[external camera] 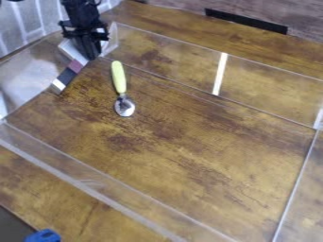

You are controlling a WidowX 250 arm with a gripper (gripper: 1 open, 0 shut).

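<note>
The black gripper (pixel 83 43) is at the upper left of the camera view, low by the clear wall of the bin and above a small pink, white and dark item (pixel 68 74); whether its fingers touch that item is unclear. A pizza cutter with a pale yellow-green handle (pixel 119 80) and silver wheel (pixel 125 108) lies on the wooden floor of the bin to the right of the gripper. I see nothing clearly held; the fingers are small and dark.
Clear plastic edges (pixel 101 191) bound the wooden area. Its middle and right are bare apart from a white strip (pixel 220 74). A blue object (pixel 43 235) sits at the bottom left corner, outside.
</note>
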